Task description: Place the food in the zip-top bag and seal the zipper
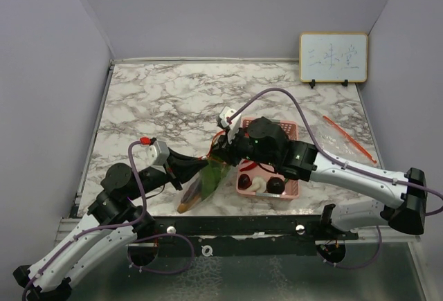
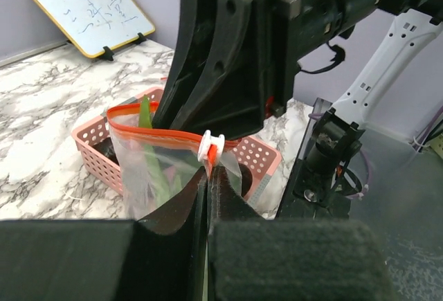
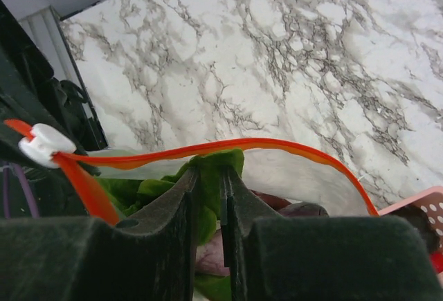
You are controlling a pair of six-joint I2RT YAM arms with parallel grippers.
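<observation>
The zip top bag point(image 1: 201, 190) hangs from my left gripper, which is shut on its orange zipper edge by the white slider point(image 2: 211, 147). Inside are green leafy food point(image 3: 152, 190), a purplish item point(image 3: 211, 256) and, in the top view, an orange-brown item low down. My right gripper is over the bag's mouth, its fingers in among the green leaves at the rim; whether it grips them is unclear.
A pink basket point(image 1: 294, 187) with dark round items, a pale piece and red peppers stands right of the bag. Another bag point(image 1: 346, 138) lies at the right. A whiteboard point(image 1: 332, 57) stands at the back. The table's left and back are otherwise clear.
</observation>
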